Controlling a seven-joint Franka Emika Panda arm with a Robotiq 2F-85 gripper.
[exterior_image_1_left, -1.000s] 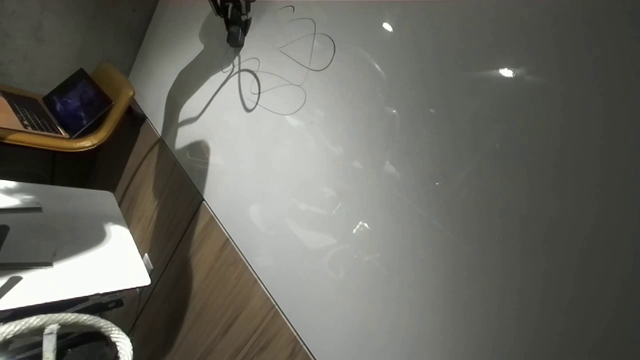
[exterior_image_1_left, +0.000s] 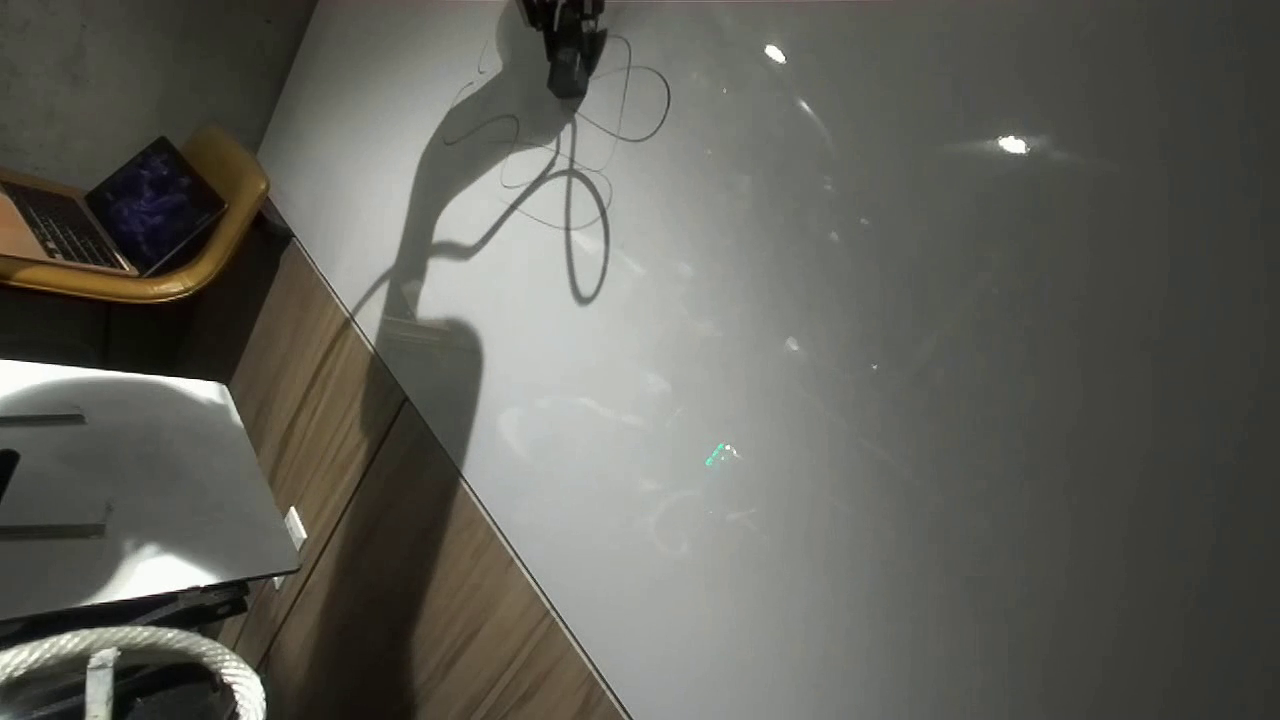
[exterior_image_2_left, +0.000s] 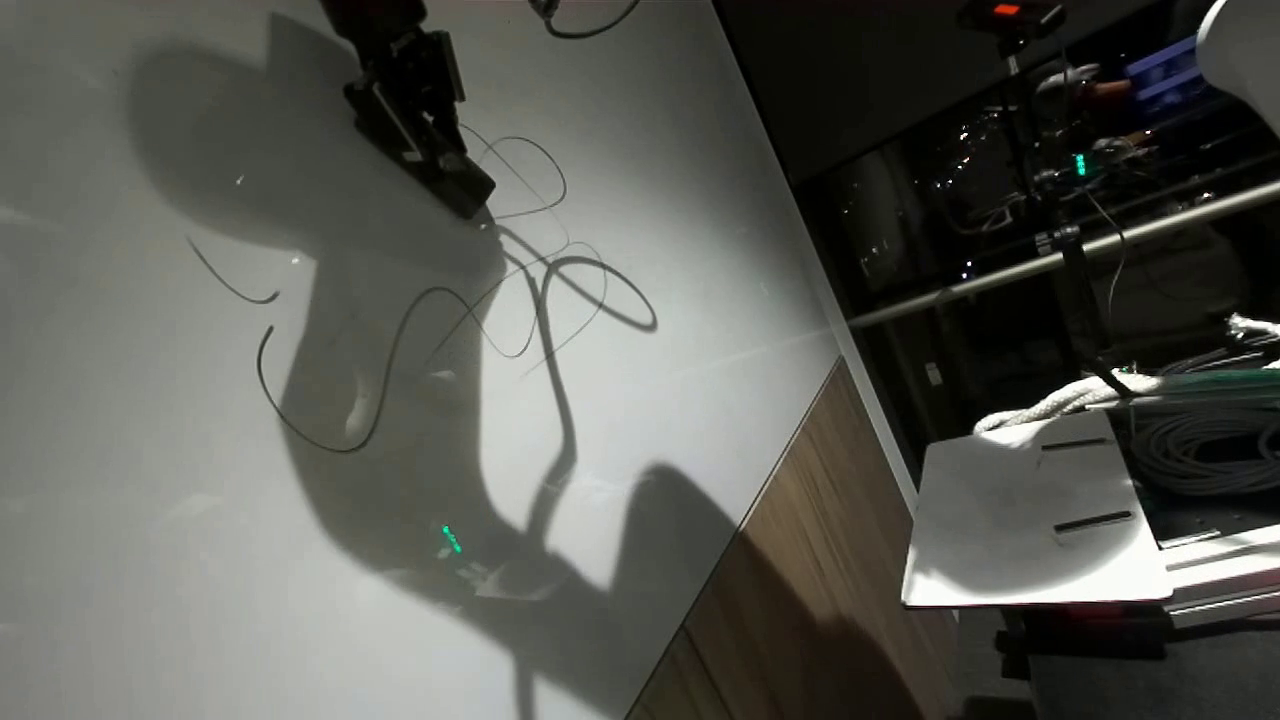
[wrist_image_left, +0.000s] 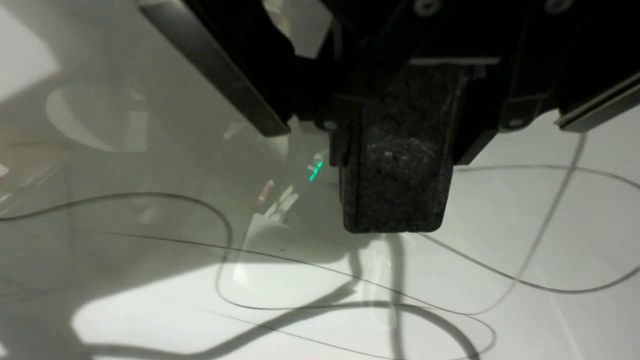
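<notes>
My gripper is shut on a dark, felt-faced block (wrist_image_left: 396, 195) that looks like an eraser. Exterior view 1 has the gripper (exterior_image_1_left: 575, 34) at the top edge, the block (exterior_image_1_left: 567, 79) at its tip. From the other side, in exterior view 2, the block (exterior_image_2_left: 462, 186) is close to the white glossy board (exterior_image_2_left: 132, 480); whether it touches cannot be told. Thin dark looping lines (exterior_image_1_left: 669, 102) mark the board beside and beneath the block. A separate curved stroke (exterior_image_2_left: 348, 450) lies farther left in exterior view 2.
Wood panelling (exterior_image_1_left: 480, 600) borders the board. Beyond it stand a yellow chair (exterior_image_1_left: 246, 180) with a laptop (exterior_image_1_left: 156, 204), and a white plate-like panel (exterior_image_1_left: 156, 480). Arm shadows and bright reflections cross the board. Much of the board is free of objects.
In exterior view 1 my gripper and the block have shifted right, over part of the looping lines. Line pieces farther left now show. The arm's shadow has shifted right too.
</notes>
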